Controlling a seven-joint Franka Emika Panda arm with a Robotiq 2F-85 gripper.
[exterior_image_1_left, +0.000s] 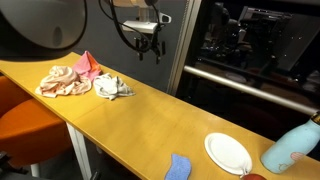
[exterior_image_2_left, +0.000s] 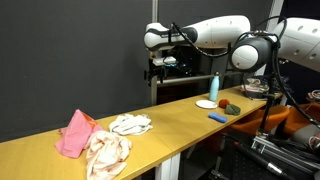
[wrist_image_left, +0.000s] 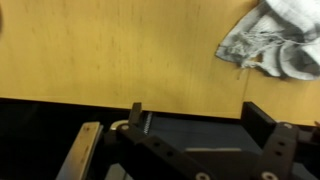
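High above the table, my gripper (exterior_image_1_left: 150, 50) stands open, with nothing between its fingers; it is also seen over the table's back side in exterior view 2 (exterior_image_2_left: 158, 74). A crumpled whitish-grey cloth (exterior_image_1_left: 113, 87) lies below and to the left of it. In the wrist view this cloth (wrist_image_left: 285, 40) is partly cut off at the upper right, apart from the fingers (wrist_image_left: 258, 122). A pink cloth (exterior_image_2_left: 77, 132) and a pale peach cloth (exterior_image_2_left: 107, 156) lie crumpled close together at the table's left end.
A white plate (exterior_image_1_left: 228, 153), a light blue bottle (exterior_image_1_left: 292, 146), a blue folded item (exterior_image_1_left: 178, 168) and a red round thing (exterior_image_2_left: 233, 109) are at the other end. Bare wooden table (exterior_image_1_left: 155, 118) stretches between. An orange chair (exterior_image_1_left: 30, 130) stands by the front edge.
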